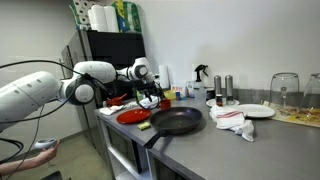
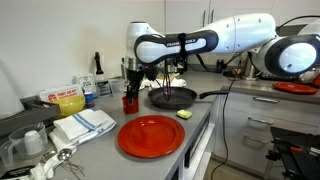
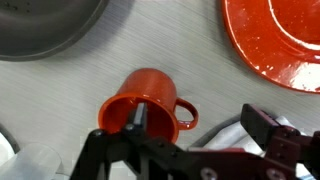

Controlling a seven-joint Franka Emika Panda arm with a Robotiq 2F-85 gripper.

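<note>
A red mug stands upright on the grey counter, its handle pointing toward the right of the wrist view. My gripper is open, one dark finger overlapping the mug's mouth and the other out to the right, beyond the handle. Whether the first finger reaches inside the rim cannot be told. In exterior view 2 the gripper points down just over the mug. Exterior view 1 shows the mug small and partly hidden behind the gripper.
Close by lie a red plate, a black pan and a yellow-green sponge. A yellow bowl and a folded towel are on the mug's other side. Bare counter stretches along the front in exterior view 1.
</note>
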